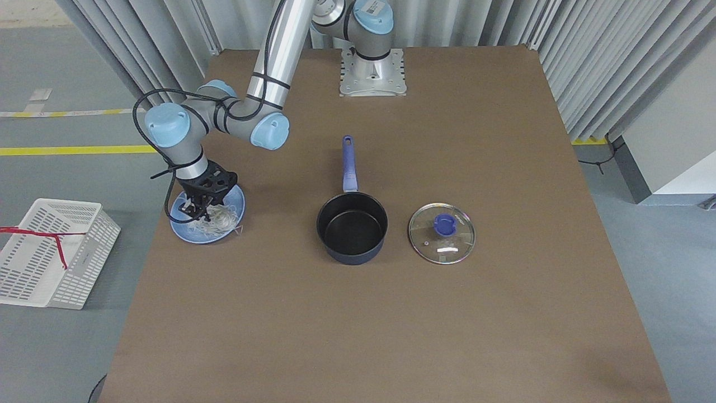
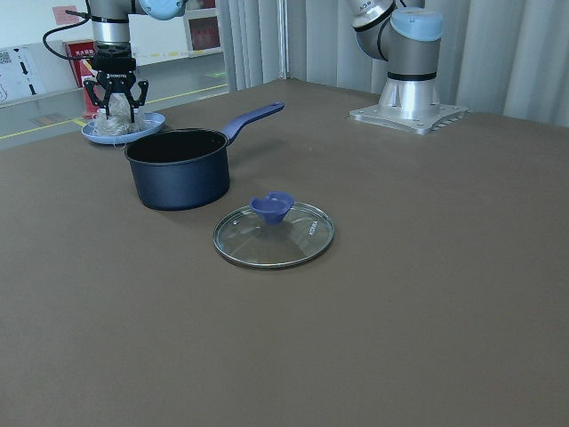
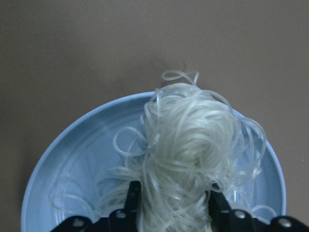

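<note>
My gripper is down in a pile of translucent white noodles [image 3: 188, 130] on a light blue plate [image 3: 58, 150]; noodles fill the space between its fingers, but whether it is shut on them is hard to tell. In the front view the plate [image 1: 181, 229] is at the table's left edge, partly hidden by the arm. A dark blue saucepan [image 1: 351, 228] with a purple handle [image 1: 349, 161] stands at the middle. To its right lies a glass lid [image 1: 429, 243] with a blue knob [image 1: 444, 224].
The brown table [image 1: 403, 322] is clear in front and to the right. A white perforated basket [image 1: 40, 268] is off the table at the left. The arm's base [image 1: 372, 80] stands at the back.
</note>
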